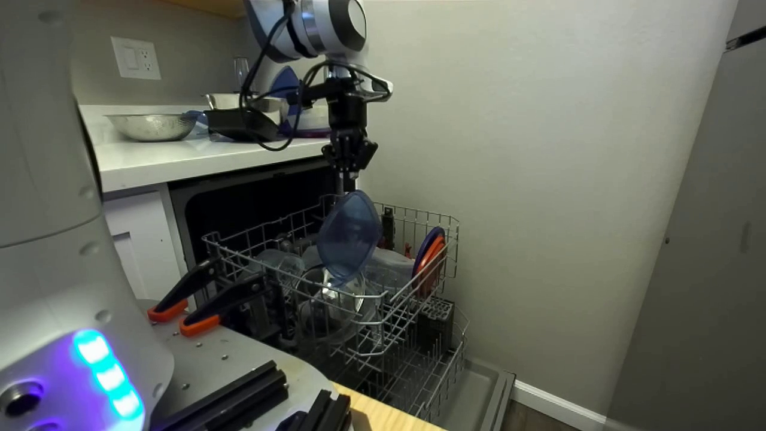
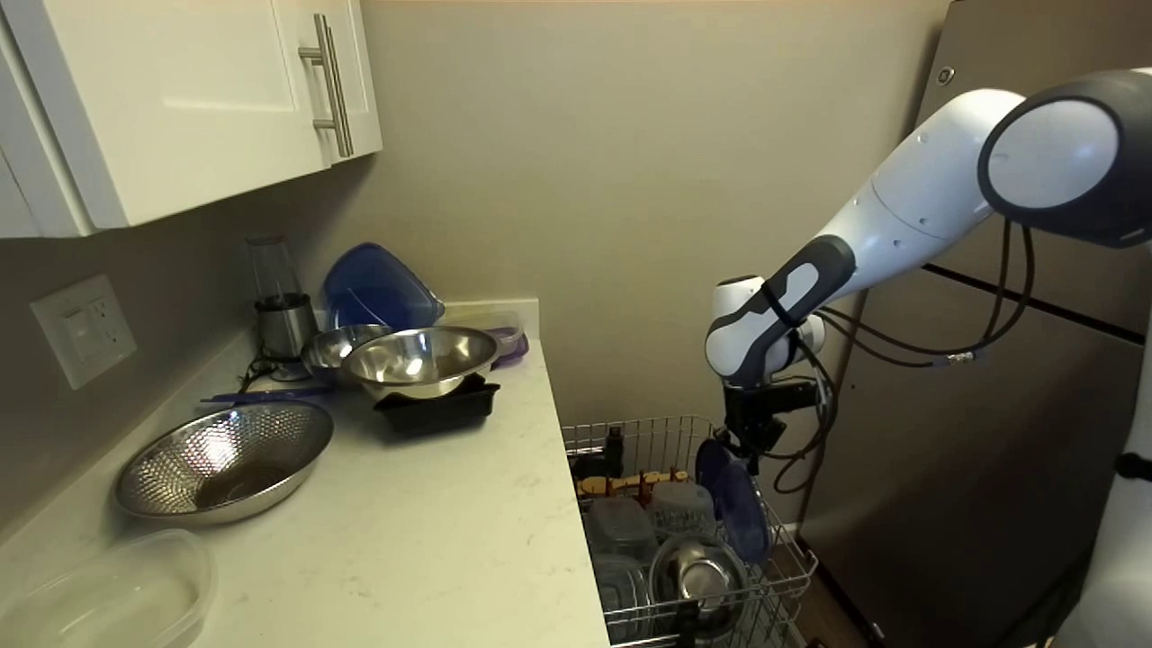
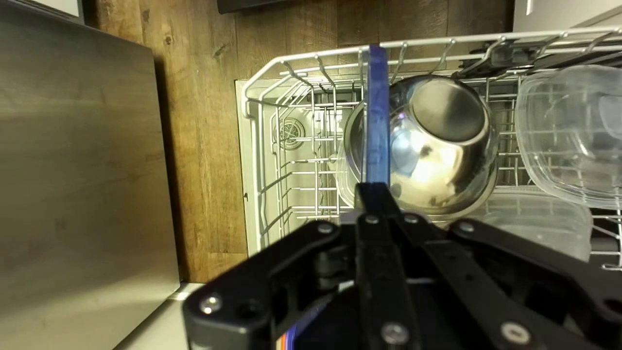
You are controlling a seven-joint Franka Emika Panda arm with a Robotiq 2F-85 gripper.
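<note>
A translucent blue lid (image 1: 349,236) hangs from my gripper (image 1: 341,188) in exterior view 1, tilted and with its lower tip in front of the upper dishwasher rack (image 1: 450,219). In the wrist view the same lid (image 3: 377,116) shows edge-on as a narrow blue strip running away from my gripper, which is shut on its edge. Exterior view 2 has the lid (image 2: 745,513) at the rack's right side, with the fingertips hidden there. Another dark blue round piece (image 2: 709,464) stands close behind it.
A shiny steel bowl (image 3: 431,151) lies upside down in the rack beside the lid, with clear containers (image 3: 574,128) farther right. Purple and orange plates (image 1: 429,255) stand at the rack's far side. The counter (image 2: 464,508) carries bowls and a colander (image 2: 227,459).
</note>
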